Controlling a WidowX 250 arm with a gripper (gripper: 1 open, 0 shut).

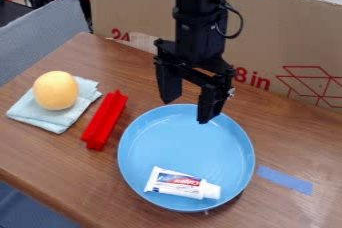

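My black gripper (pixel 190 94) hangs open over the back part of a light blue plate (pixel 185 146), with nothing seen between its fingers. A white toothpaste tube (pixel 182 183) lies on the front of the plate. Left of the plate lies a red elongated object (pixel 104 121). Further left, a pale yellow round object (pixel 55 89) rests on a folded light blue cloth (pixel 42 116).
A cardboard box panel (pixel 294 47) stands along the back of the wooden table (pixel 80 169). A strip of blue tape (pixel 285 180) lies right of the plate. A grey surface (pixel 30 42) borders the table at the left.
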